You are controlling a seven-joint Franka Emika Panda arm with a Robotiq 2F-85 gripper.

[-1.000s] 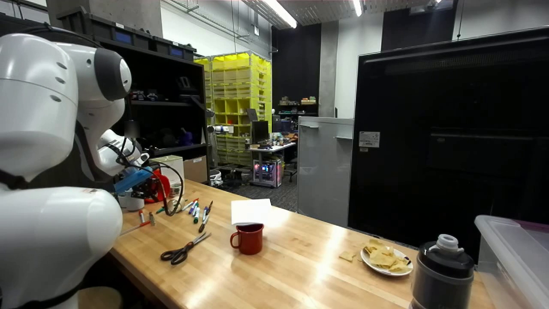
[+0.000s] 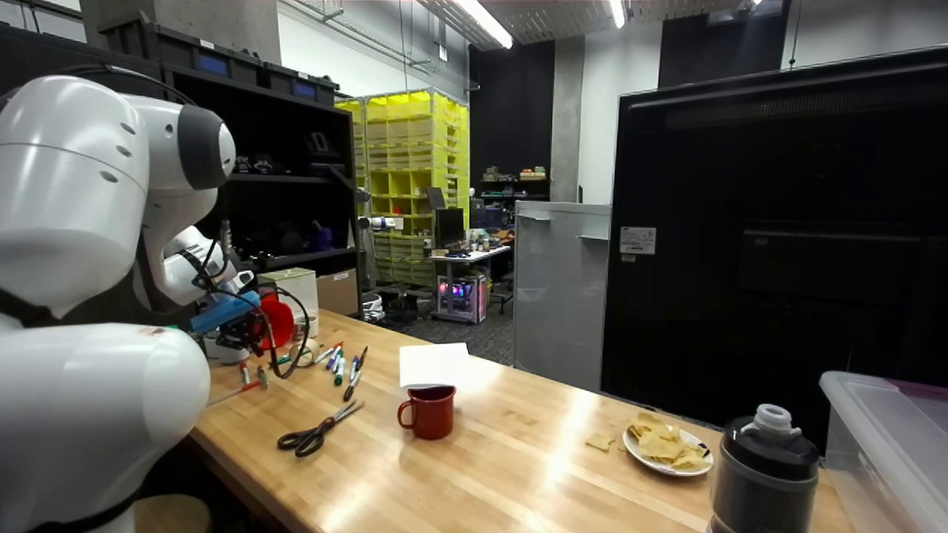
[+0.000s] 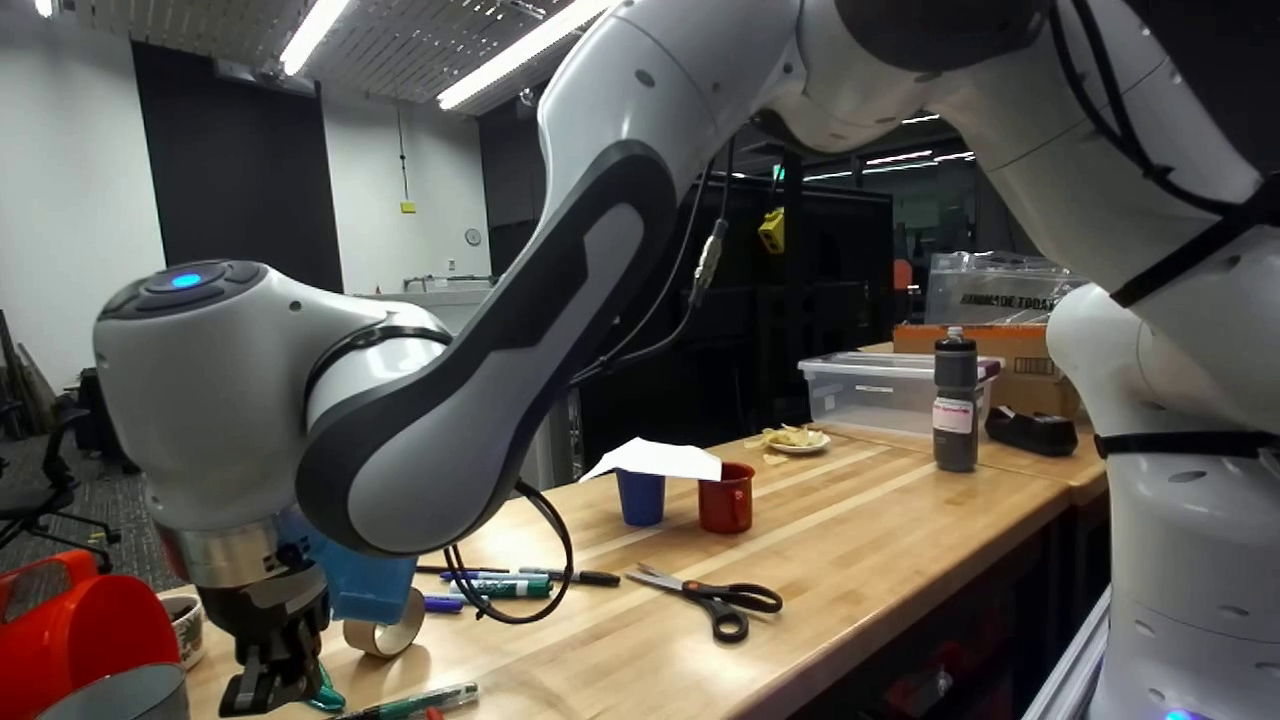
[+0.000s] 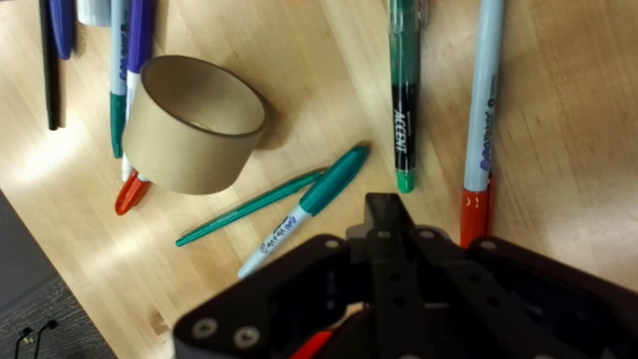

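Note:
My gripper is shut, with nothing showing between its fingers, and hangs over the left end of the table. In the wrist view a green Accent highlighter [image 4: 405, 89] lies just beyond the fingertips. To its right is a marker with a red cap [image 4: 483, 107]. Left of the fingers a green-capped marker [image 4: 305, 209] lies against a thin green pen [image 4: 251, 206]. A cardboard tape ring [image 4: 194, 128] rests farther left, close to several more markers. Part of something red [image 4: 314, 345] shows beneath the gripper body.
Black scissors [image 2: 306, 440], a red mug [image 2: 432, 412] and a blue cup [image 3: 641, 497] under white paper [image 3: 654, 458] stand mid-table. A chip plate [image 2: 668, 466] and bottle [image 2: 766, 480] are farther off. A red container [image 3: 90, 630] and grey cup [image 3: 126, 696] sit near the gripper.
The arm has shifted slightly, with its wrist and gripper a little farther left and lower in exterior view 1. The table objects look unmoved.

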